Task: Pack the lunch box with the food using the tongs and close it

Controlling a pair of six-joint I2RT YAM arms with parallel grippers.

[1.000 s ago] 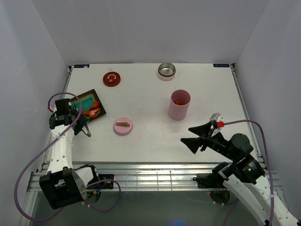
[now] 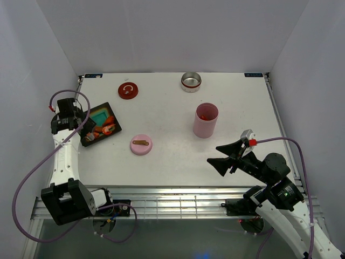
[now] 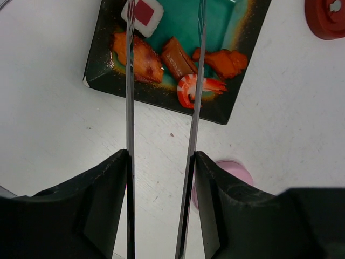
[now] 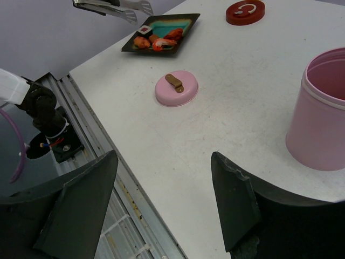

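A dark tray (image 3: 101, 75) holds a white-and-red rice piece (image 3: 151, 21), a shrimp (image 3: 187, 89) and several brown or orange food pieces. My left gripper hovers over it, holding long metal tongs open above the food. A pink lid (image 2: 140, 149) with a brown strap lies right of the tray. A pink cylinder container (image 2: 205, 127) stands right of centre, a metal container (image 2: 191, 86) at the back, a red lid (image 2: 128, 94) at back left. My right gripper is at the front right, apart from everything, its fingers spread.
The table (image 2: 167, 162) is clear across its middle and right back. Side walls stand close on left and right, and a metal rail runs along the front edge.
My left arm has moved back, away from the front edge, and further over the tray. The right arm and the objects look unchanged.
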